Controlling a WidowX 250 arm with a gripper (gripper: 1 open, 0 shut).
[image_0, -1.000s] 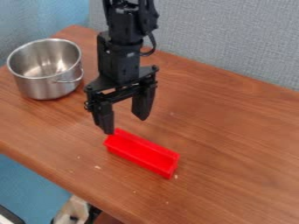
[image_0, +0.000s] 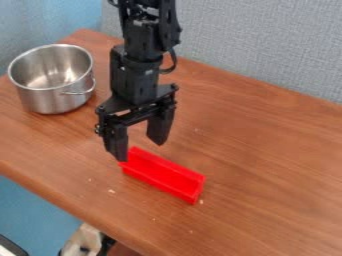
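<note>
My black gripper (image_0: 138, 134) hangs open in the middle of the view, fingers pointing down, with its left finger just over the near-left end of a bright red bar (image_0: 166, 176). The bar lies diagonally on the wooden table, running toward the lower right. Whether the finger touches it I cannot tell.
A steel pot (image_0: 51, 85) stands at the left rear, beside the arm. The wooden table (image_0: 267, 170) is clear to the right. Its near-left edge drops to a blue surface, and grey textured walls stand behind.
My gripper has moved slightly down toward the red bar over the last second. The bar and the pot look unmoved.
</note>
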